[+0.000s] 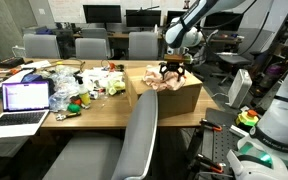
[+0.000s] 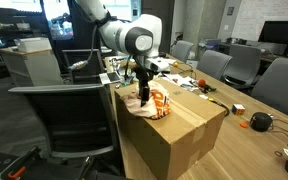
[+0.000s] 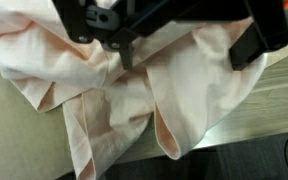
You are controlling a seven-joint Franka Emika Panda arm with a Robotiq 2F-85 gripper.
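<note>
A crumpled pale pink cloth (image 3: 104,120) with an orange-red patterned part (image 2: 158,103) lies on top of a cardboard box (image 2: 189,132). In the first exterior view the cloth (image 1: 160,82) is bunched on the box's near side. My gripper is low over the cloth, pointing down, its two dark fingers well apart. Folds of cloth pass below and between the fingers, and I cannot tell how far down the fingertips reach into them. From outside, the gripper (image 1: 172,70) looks small and dark against the cloth.
The box stands on a long wooden table (image 1: 114,119) cluttered with bottles and small items. A laptop (image 1: 24,106) is at the left end. Office chairs (image 2: 66,125) stand close by. Beside the box, a black kettle-like object (image 2: 261,122) sits on the table.
</note>
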